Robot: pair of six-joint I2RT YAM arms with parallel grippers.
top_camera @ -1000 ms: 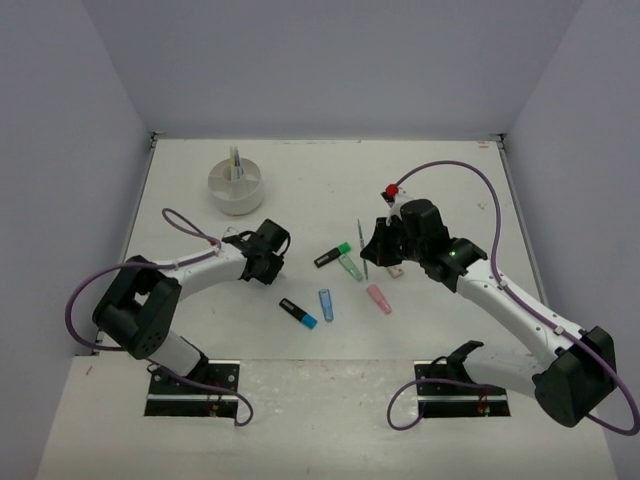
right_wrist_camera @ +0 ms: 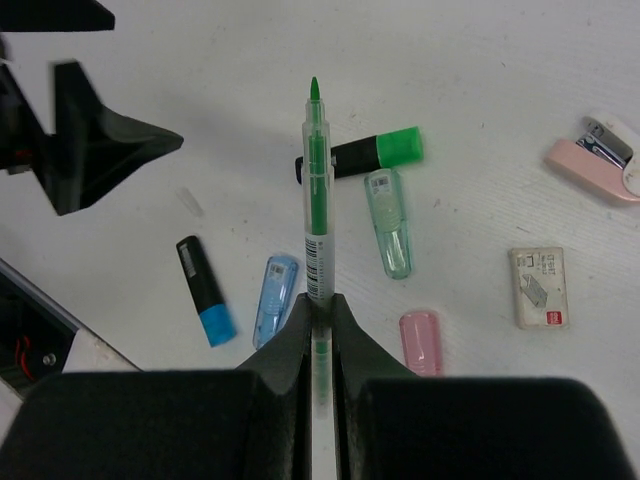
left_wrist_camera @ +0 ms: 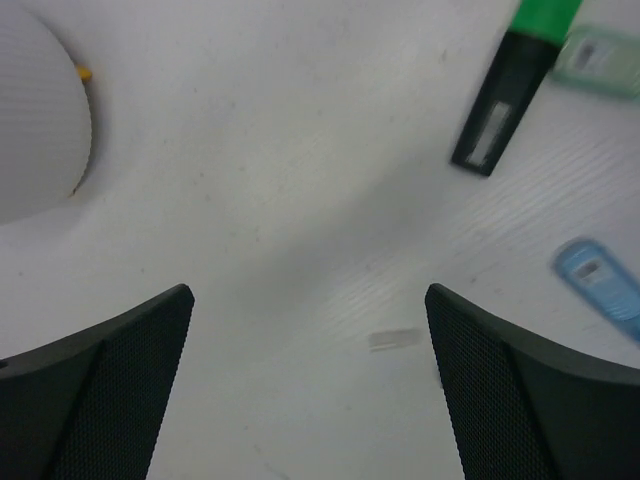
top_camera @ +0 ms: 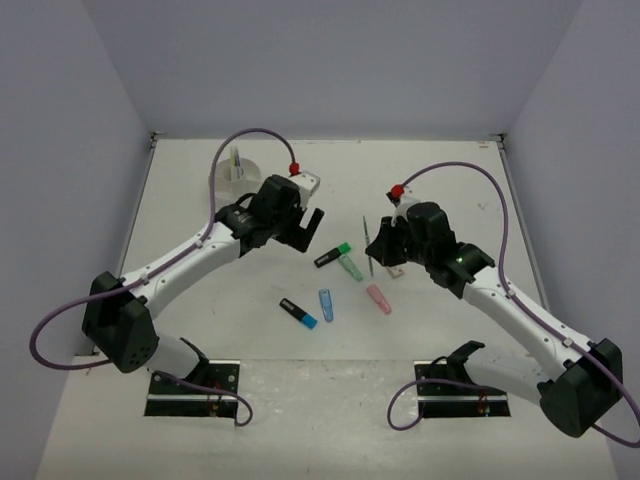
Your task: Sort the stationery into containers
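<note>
My right gripper is shut on a clear pen with a green tip [right_wrist_camera: 318, 190], held crosswise above the table. Wide apart, the fingers of my left gripper have a small clear cap on the table showing between them. Below lie a black marker with a green cap [top_camera: 332, 254], a green highlighter [right_wrist_camera: 388, 225], a blue highlighter [top_camera: 326, 305], a black marker with a blue cap [top_camera: 298, 313] and a pink highlighter [right_wrist_camera: 421, 342]. At the back left stands a round white container [top_camera: 222, 186] with pens upright in it, partly hidden by my left arm.
A pink stapler [right_wrist_camera: 590, 170] and a small white box [right_wrist_camera: 540, 288] are visible in the right wrist view. The back middle and right of the table are clear. My left gripper stands close to the right one.
My left arm has reached up and to the right, towards the pen, and its gripper now shows open. The right gripper has shifted slightly right with the pen.
</note>
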